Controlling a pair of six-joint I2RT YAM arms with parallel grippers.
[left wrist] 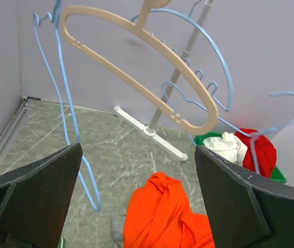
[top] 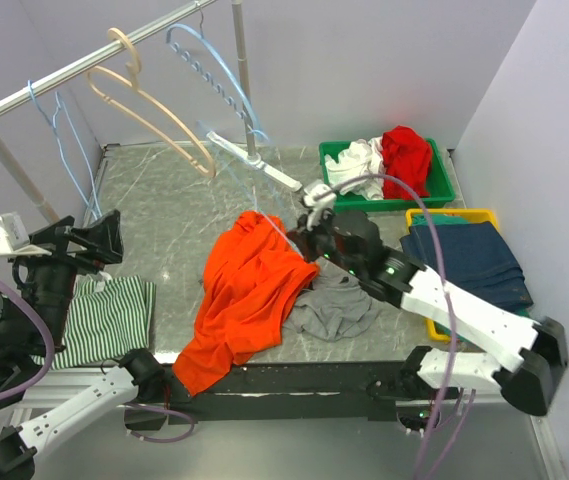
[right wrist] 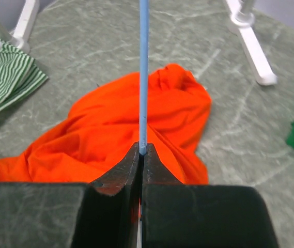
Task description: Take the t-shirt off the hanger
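The orange t-shirt lies crumpled on the grey marbled surface, with no hanger visible inside it. Above it, my right gripper is shut on a thin blue hanger, whose bar runs up from between the fingertips. In the left wrist view this blue hanger is blurred at the right side. My left gripper stands open at the left, and only empty space shows between its fingers.
On the rail hang a beige hanger and more blue hangers. Grey cloth and a striped green cloth lie by the shirt. A green bin and yellow bin hold clothes at the right.
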